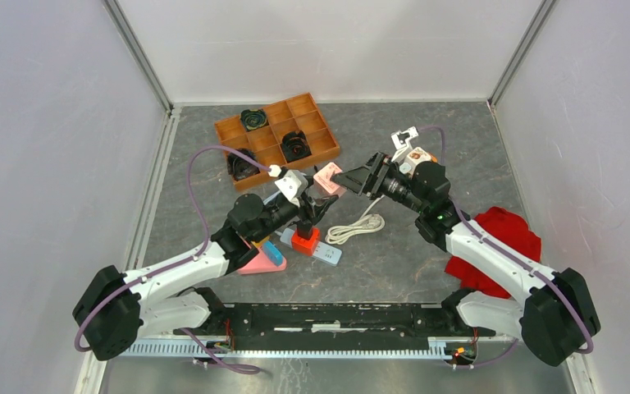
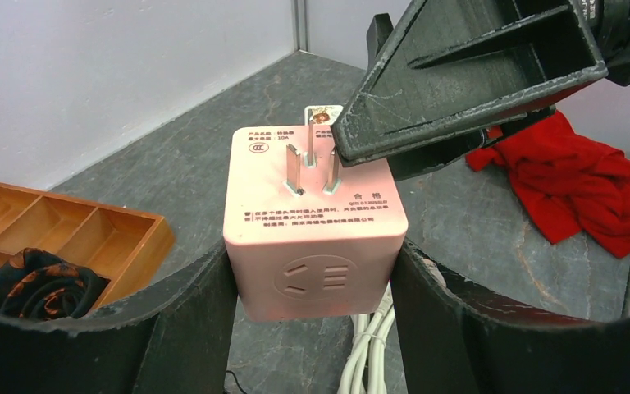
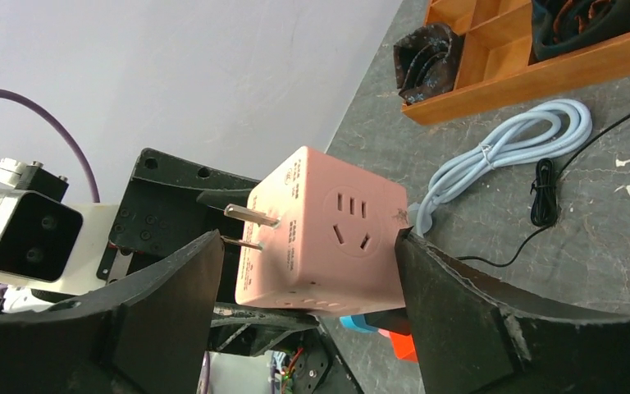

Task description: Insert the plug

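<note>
A pink cube plug point(image 1: 329, 178) with three metal prongs and socket faces is held up over the middle of the table. My left gripper is shut on it, prongs upward in the left wrist view. My right gripper is around the same plug from the other side, fingers part apart; in the right wrist view one finger reaches its socket face, though whether it grips cannot be told. The right gripper's body hides part of the plug in the left wrist view.
Below lie a grey power strip point(image 1: 326, 254), a red block point(image 1: 305, 245), a white coiled cable point(image 1: 354, 232) and pink and blue items. A wooden divider box point(image 1: 320, 137) stands at the back; a red cloth point(image 1: 509, 234) lies at the right.
</note>
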